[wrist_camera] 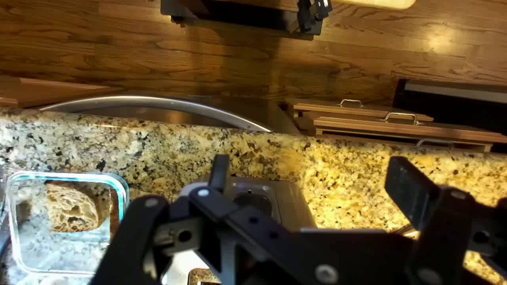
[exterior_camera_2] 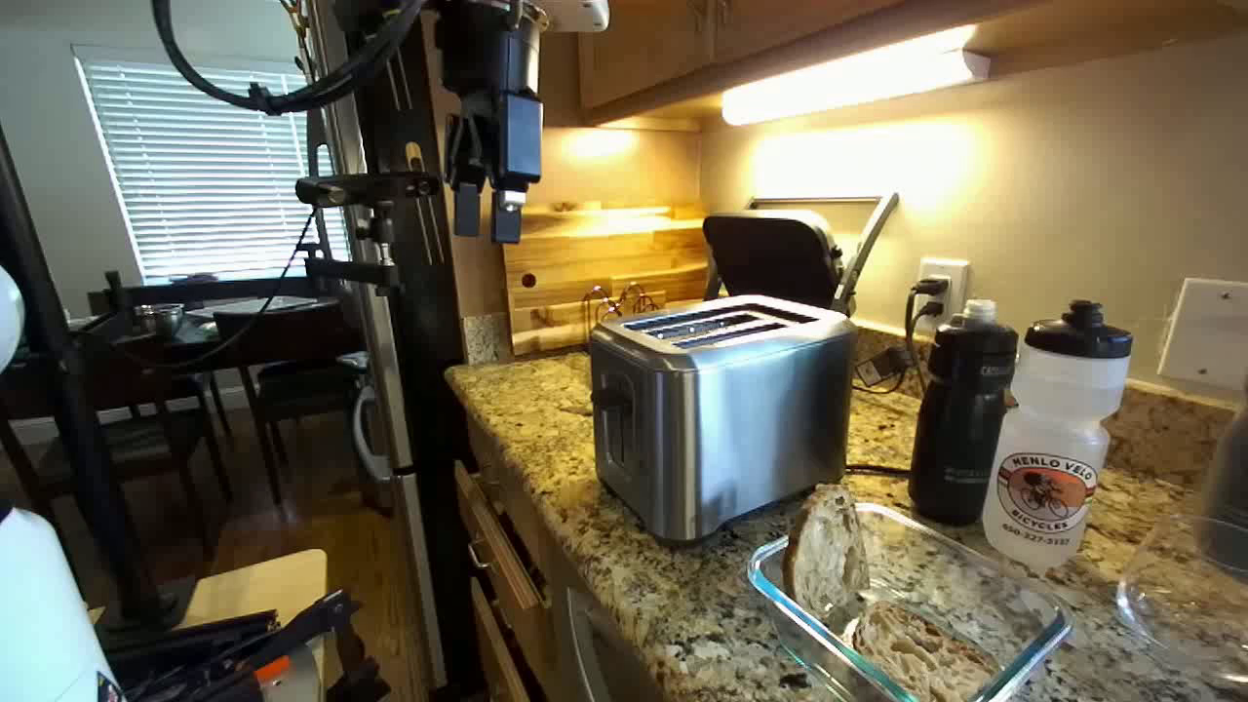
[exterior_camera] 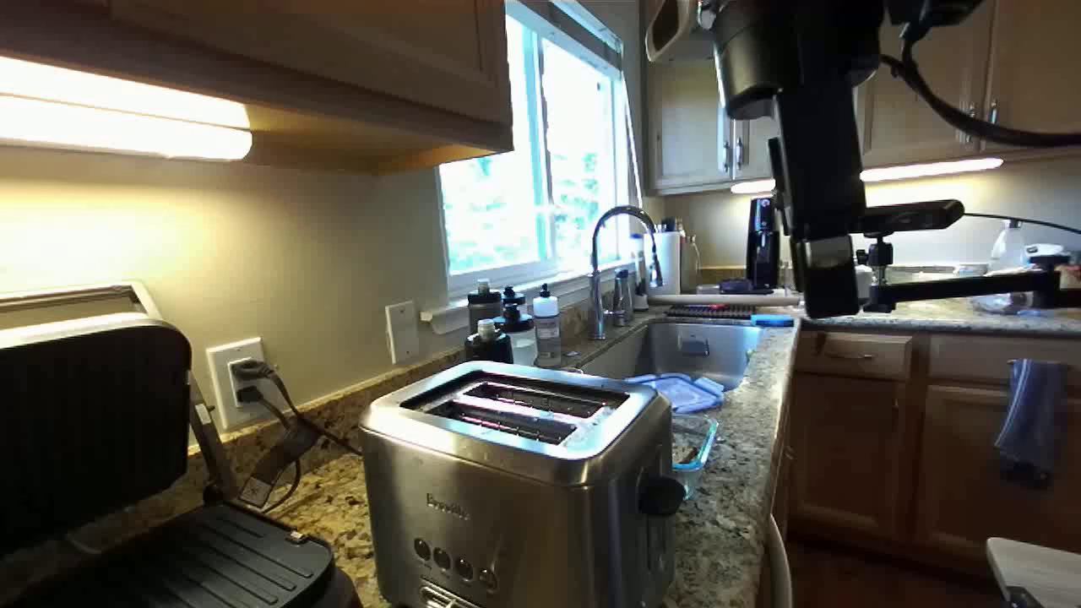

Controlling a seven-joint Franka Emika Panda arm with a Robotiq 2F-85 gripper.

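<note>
My gripper is open, its two fingers wide apart with nothing between them. In the second exterior view the gripper (exterior_camera_2: 487,216) hangs above and to the left of the toaster, well clear of it. The silver toaster (exterior_camera: 507,507) stands on the counter; its two top slots look empty in the first exterior view. My gripper partly covers the toaster (wrist_camera: 297,202) in the wrist view. Beside it, a glass container (exterior_camera_2: 1053,638) holds bread: one slice (exterior_camera_2: 826,550) leans upright against the rim, and another slice (exterior_camera_2: 924,655) lies lower inside.
A black bottle (exterior_camera_2: 961,433) and a clear bottle (exterior_camera_2: 1041,526) stand behind the container. An open black grill (exterior_camera: 91,426) sits on the toaster's other side. The sink (exterior_camera: 735,344) lies beyond the container. Drawers (exterior_camera_2: 509,562) stand slightly open below the counter.
</note>
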